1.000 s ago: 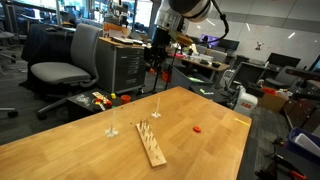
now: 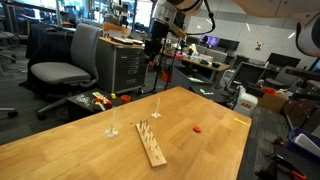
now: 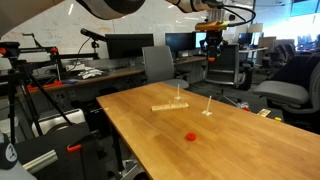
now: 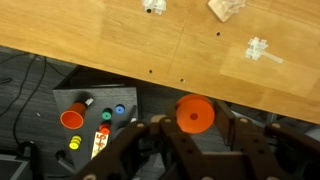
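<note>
My gripper is shut on a round orange-red piece (image 4: 195,113), which shows between its fingers in the wrist view. In exterior view 2 the gripper (image 3: 211,47) hangs high above the table's far side, the red piece (image 3: 211,60) at its tip. Exterior view 1 has the gripper (image 2: 153,58) well above the tabletop, small and dark against the cabinets. A wooden block with several pegs (image 2: 152,145) lies on the table. Two thin upright posts on white feet stand near it, one left (image 2: 112,130) and one behind (image 2: 157,115).
A small red piece (image 2: 197,129) lies alone on the table's right part. Beyond the table edge, a dark box (image 4: 97,125) holds several coloured pieces. Office chairs (image 2: 65,65) stand behind. Much of the wooden tabletop (image 2: 70,150) is bare.
The arm has risen over the last second, and my gripper has moved up and slightly left in exterior view 1. Things on the table have stayed where they were.
</note>
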